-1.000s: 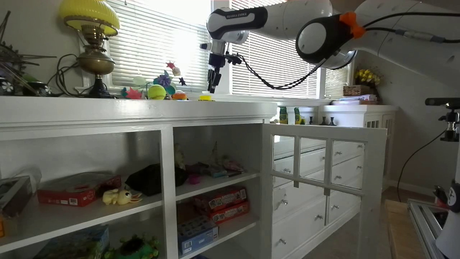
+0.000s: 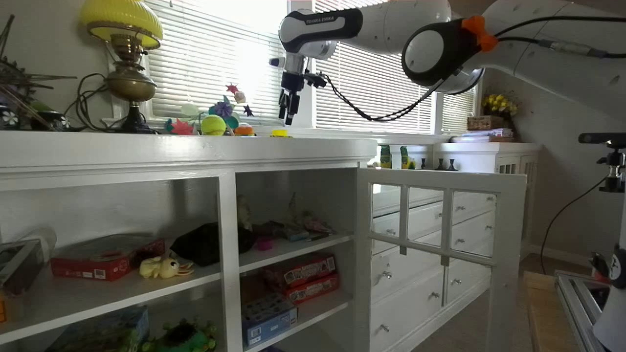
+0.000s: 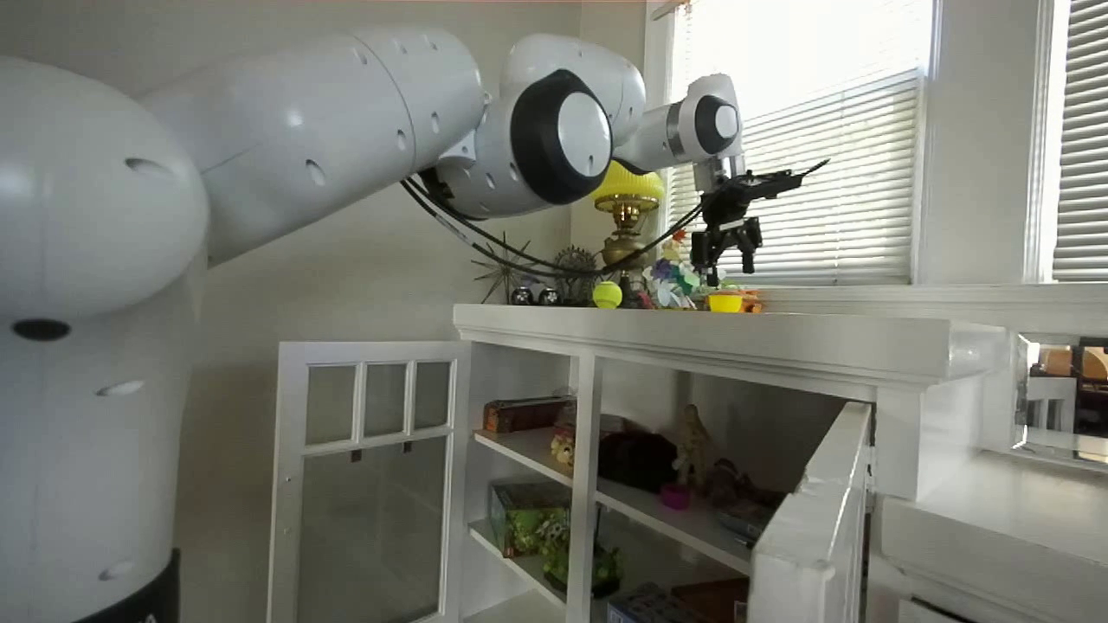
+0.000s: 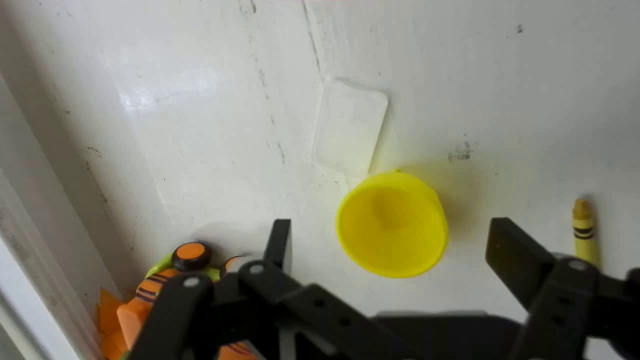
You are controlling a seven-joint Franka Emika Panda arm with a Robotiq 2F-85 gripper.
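In the wrist view, a small round yellow cup (image 4: pixel 393 225) stands on the white cabinet top with its open mouth facing up; it looks empty. A pale translucent rectangular block (image 4: pixel 350 127) lies flat beside it, its near end close to the rim. My gripper is open above the top, its fingers (image 4: pixel 279 246) spread wide to either side of the cup with nothing held between them. Both exterior views show the gripper (image 2: pixel 287 114) (image 3: pixel 727 268) hanging clear above the yellow cup (image 2: pixel 279 133) (image 3: pixel 726 302).
An orange toy (image 4: pixel 147 300) lies near the left finger, and a yellow crayon (image 4: pixel 584 233) lies to the right. Along the top are a tennis ball (image 2: pixel 212 125), paper-like flowers (image 2: pixel 223 109) and a yellow-shaded lamp (image 2: pixel 131 88). An open cabinet door (image 2: pixel 507 234) projects below.
My gripper has shifted slightly left and its fingers now look farther apart.
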